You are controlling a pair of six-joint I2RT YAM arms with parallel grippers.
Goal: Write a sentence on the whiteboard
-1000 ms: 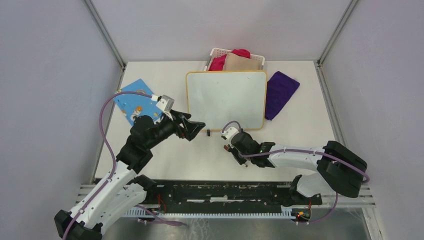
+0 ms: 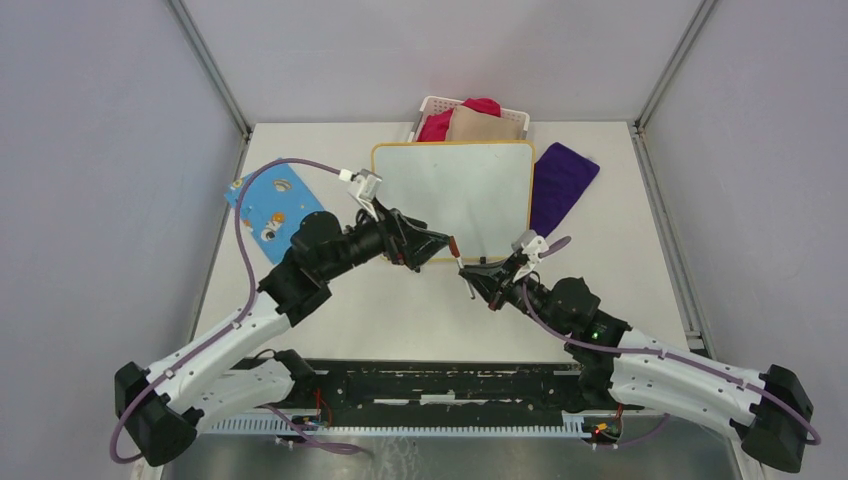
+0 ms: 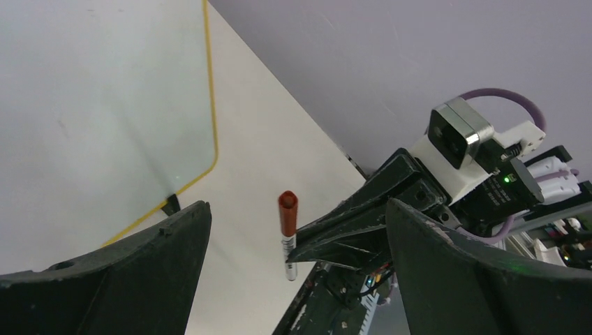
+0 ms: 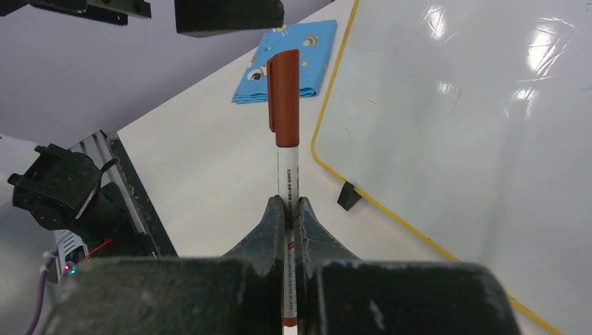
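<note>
A white marker (image 4: 287, 167) with a brown-red cap stands lengthwise in the right wrist view. My right gripper is shut on its white barrel, leaving the cap free at the far end. In the left wrist view the same marker (image 3: 288, 216) rises between the wide-apart fingers of my left gripper, touching neither. That gripper is open, close to the cap in the top view. The whiteboard (image 2: 455, 195), yellow-edged and apparently blank of writing, lies on the table behind both grippers.
At the back stands a white basket (image 2: 515, 117) with red and tan cloths. A purple cloth (image 2: 562, 190) lies right of the board, a blue patterned cloth (image 2: 272, 212) left. Small black clips (image 4: 348, 196) sit on the board's near edge. The front table is clear.
My left gripper has moved right, toward the marker's cap. The right arm has swung and turned, bringing the marker from lying nearly flat to a steeper tilt. The grippers are now much closer together.
</note>
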